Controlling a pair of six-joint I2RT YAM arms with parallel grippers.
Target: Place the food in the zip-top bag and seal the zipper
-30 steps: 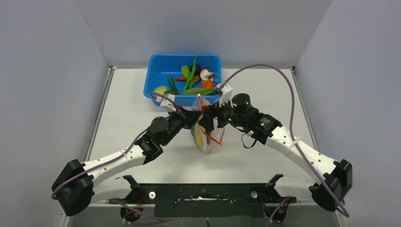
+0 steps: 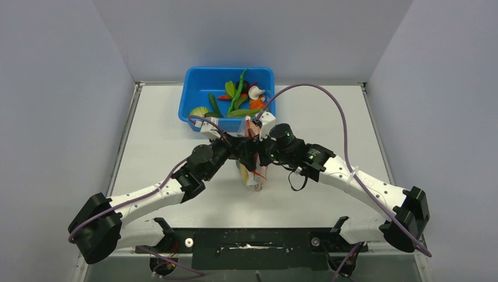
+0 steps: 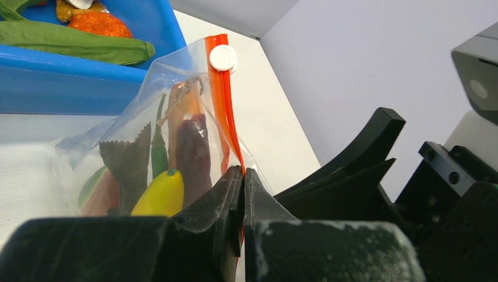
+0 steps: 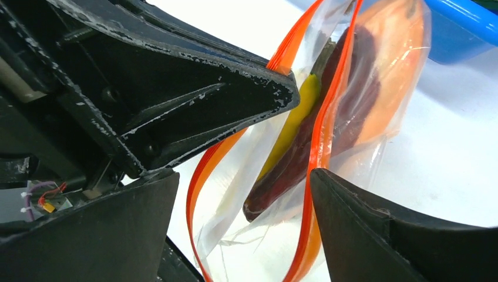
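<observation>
The clear zip top bag (image 3: 126,147) stands in the middle of the table, its orange zip strips carrying a white slider (image 3: 223,57) at the far end. Inside it show a yellow vegetable (image 3: 160,194), a dark purple one (image 3: 194,150) and several other pieces. My left gripper is shut on one orange zip edge. From the right wrist view, the mouth of the bag is parted, the two strips standing apart. My right gripper is open, its fingers around both strips; one finger (image 4: 364,229) is close to the nearer strip.
Behind the bag, close to it, stands a blue bin (image 2: 197,88) with several vegetables in it. Both arms crowd together over the bag, hiding much of it from above. Table space (image 2: 155,117) is clear on either side.
My right gripper has moved left, in against the bag and the left gripper. From above, the mouth looks narrower than before. The left arm has barely moved and keeps its grip.
</observation>
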